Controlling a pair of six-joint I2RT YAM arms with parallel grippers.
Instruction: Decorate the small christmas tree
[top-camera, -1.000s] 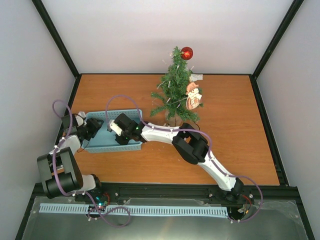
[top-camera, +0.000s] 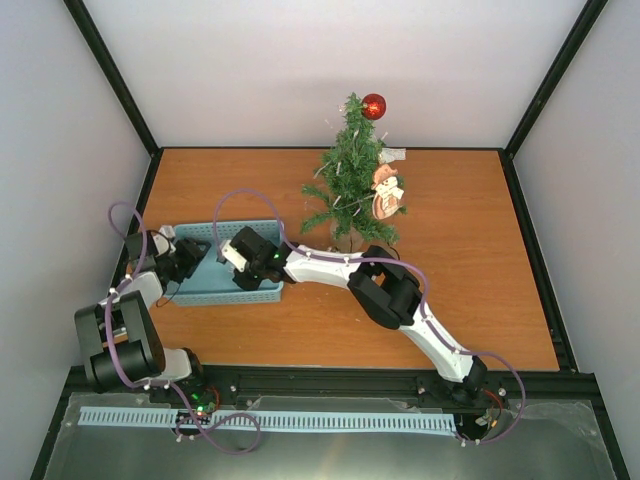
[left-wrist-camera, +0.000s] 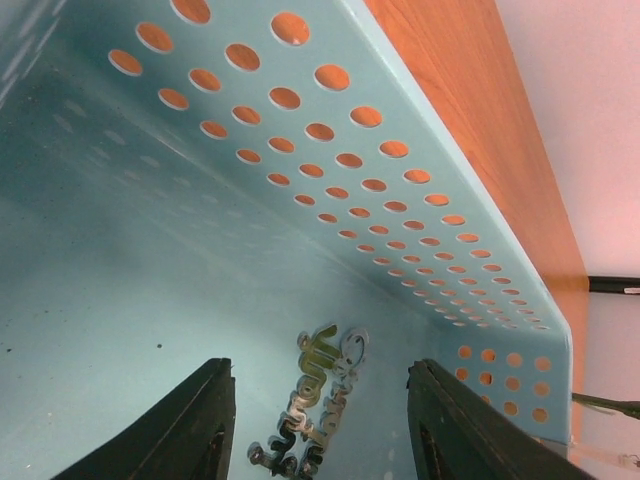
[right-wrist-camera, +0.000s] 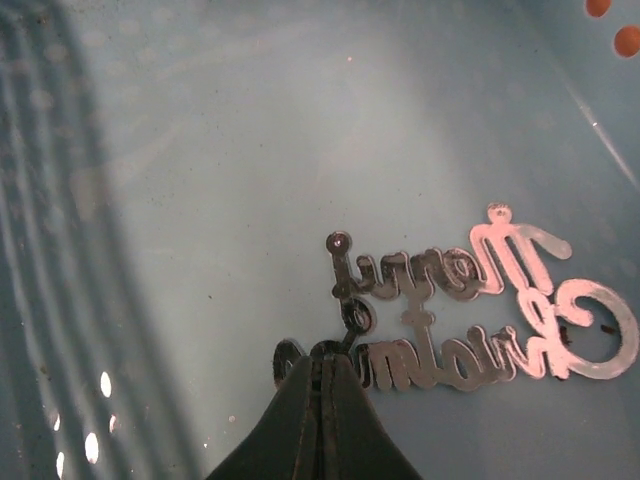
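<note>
A shiny metallic "Merry Christmas" sign (right-wrist-camera: 455, 350) lies flat on the floor of the blue basket (top-camera: 230, 297). My right gripper is shut, its tips overlapping the last letters at one end of the sign. Nothing clearly shows between those fingers, and the contact point is hidden. The left gripper stands open inside the basket, with the sign (left-wrist-camera: 312, 400) beyond it, in line with the gap and clear of both fingers. The small green tree (top-camera: 350, 175) carries a red ball (top-camera: 374, 107) at its top and a snowman ornament (top-camera: 387, 192) on its right side.
The basket's perforated wall (left-wrist-camera: 400, 150) rises close to the left gripper. Both grippers share the narrow basket, little apart. Most of the wooden table (top-camera: 470, 270) to the right of the tree is clear. A white tag (top-camera: 393, 155) sits behind the tree.
Hardly anything differs: the right arm has shifted very slightly within the basket, and the left arm stays almost still. The tree and its ornaments have not moved.
</note>
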